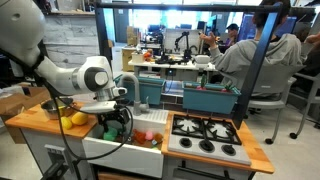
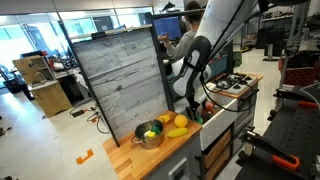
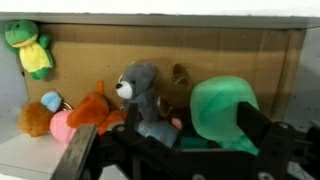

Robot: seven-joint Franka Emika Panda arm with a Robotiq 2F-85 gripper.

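Note:
In the wrist view my gripper is open above a white-walled basin holding several soft toys. Beneath the right finger [image 3: 248,118] lies a bright green item [image 3: 218,105], partly hidden by it. A grey plush toy [image 3: 140,90] lies between the fingers' lines of reach, lower than the fingertips; I see nothing gripped. Left of it are an orange toy [image 3: 92,108], a pink one [image 3: 62,128] and an orange-brown one [image 3: 36,120]. A green and yellow turtle-like plush [image 3: 32,48] sits in the far left corner. Exterior view 1 shows the gripper [image 1: 122,112] over the basin [image 1: 148,142].
A stove [image 1: 208,136] stands right of the basin, and a faucet [image 1: 138,90] rises behind it. On the wooden counter to the left are a metal pot [image 2: 148,138] and yellow fruit [image 2: 180,121]. The basin walls bound the space around the toys.

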